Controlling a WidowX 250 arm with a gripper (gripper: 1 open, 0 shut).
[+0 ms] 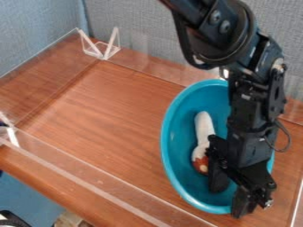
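Note:
A blue oval bowl (182, 177) sits on the wooden table at the right, holding a white item (201, 133) with a reddish-brown end. My black gripper (232, 188) is down inside the bowl's near right part, beside that item, covering much of the bowl. Whether its fingers are closed on anything is hidden.
The wooden table (95, 124) is clear on the left and middle. A clear plastic bracket (99, 46) is at the back left corner. A grey wall runs along the back.

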